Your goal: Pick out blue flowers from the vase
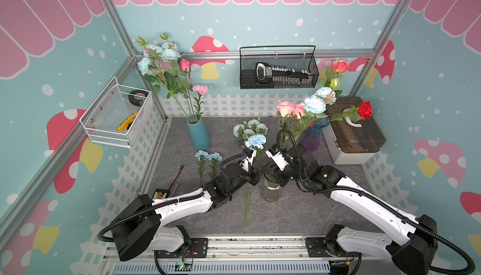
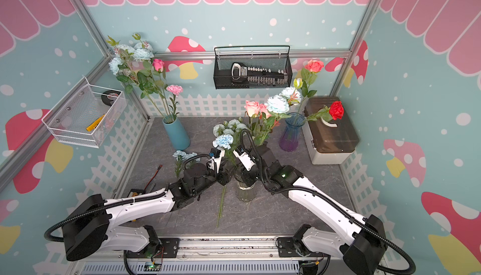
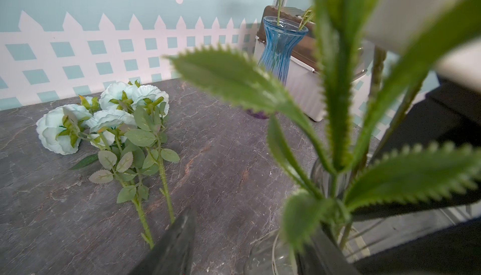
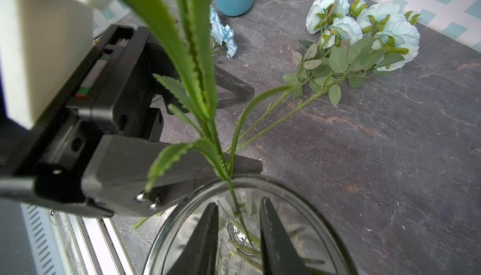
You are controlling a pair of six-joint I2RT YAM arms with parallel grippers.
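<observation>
A clear glass vase (image 1: 271, 193) stands at mid table; a blue carnation (image 1: 255, 141) rises above it, its leafy stem (image 4: 213, 139) reaching into it. My left gripper is open beside that stem at the rim; whether it touches is unclear. My right gripper is open over the vase mouth, near the stem's lower part. Pale blue roses (image 3: 115, 119) lie on the table behind; blue carnations (image 1: 202, 155) lie to the left.
A teal vase (image 1: 199, 134) with mixed flowers stands back left. A purple-blue vase (image 2: 290, 137) with flowers and a lidded box (image 2: 330, 144) stand back right. Wire baskets hang on the walls.
</observation>
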